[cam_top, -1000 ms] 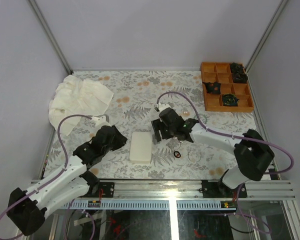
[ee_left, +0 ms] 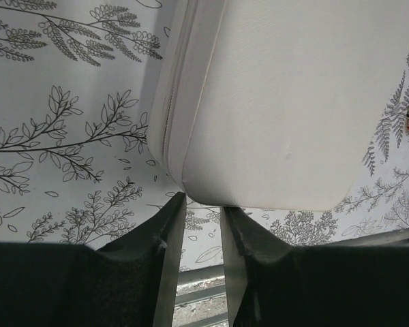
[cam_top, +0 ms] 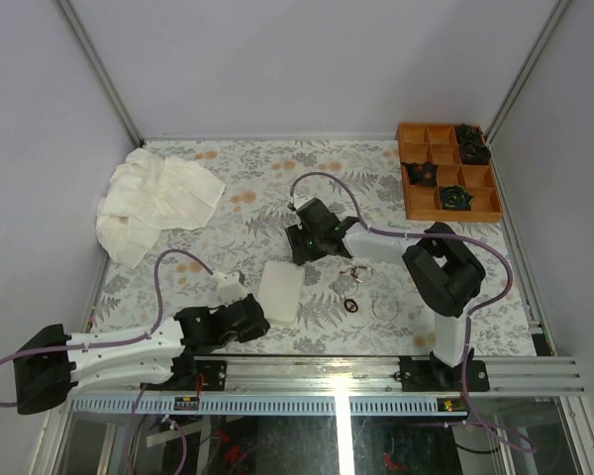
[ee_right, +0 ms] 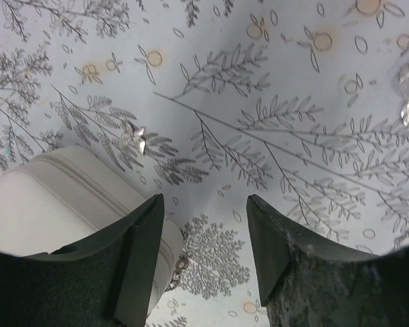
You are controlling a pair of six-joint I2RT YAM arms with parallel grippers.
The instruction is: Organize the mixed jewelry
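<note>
A white zippered case (cam_top: pixel 281 287) lies on the floral cloth at the front centre. My left gripper is at its front left corner, part open; whether it touches the case is unclear. My right gripper is open just beyond the back end of the case, one finger close beside it. Small jewelry pieces (cam_top: pixel 354 273) and a dark ring-like piece (cam_top: pixel 351 306) lie right of the case. An orange compartment tray (cam_top: pixel 422 208) holding several black pouches stands at the back right.
A crumpled white cloth (cam_top: pixel 158 203) covers the back left. The back middle of the table is clear. A metal rail (cam_top: pixel 287 368) runs along the front edge.
My left gripper has moved right and toward the front to the case's near corner. My right gripper has shifted left to the case's far end. The case has turned slightly.
</note>
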